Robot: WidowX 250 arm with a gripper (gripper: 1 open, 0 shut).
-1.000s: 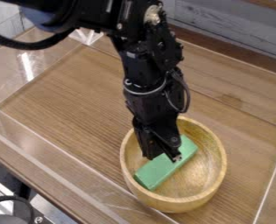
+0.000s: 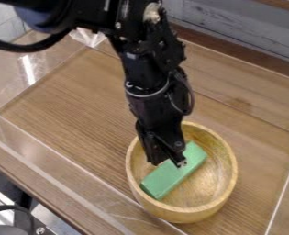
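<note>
My black gripper (image 2: 173,156) hangs down from above, its fingertips over the upper left part of a round tan bowl (image 2: 216,188). A green rectangular block (image 2: 169,179) lies tilted diagonally inside the bowl, below and beside the fingertips. The gripper looks shut, with nothing visible held between its fingers; whether it touches the block cannot be told.
The wooden table (image 2: 73,110) is clear to the left and behind the bowl. A pale wall runs along the back. Dark cables and a light floor show at the lower left edge.
The gripper has shifted very slightly; the bowl and green block look unchanged.
</note>
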